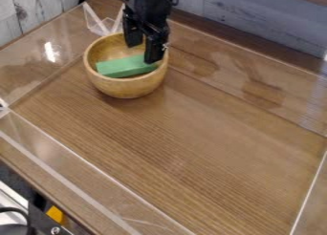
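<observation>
A wooden bowl (125, 86) stands on the wooden table toward the upper left, holding a green block (121, 68). My black gripper (141, 50) hangs over the back right of the bowl, its fingers open and reaching down by the block's right end. Whether the fingertips touch the block is hard to tell.
A clear, spiky object (105, 21) sits behind the bowl at the left. The table (205, 153) is bare across the front and right. Its left edge and a raised back edge bound the free room.
</observation>
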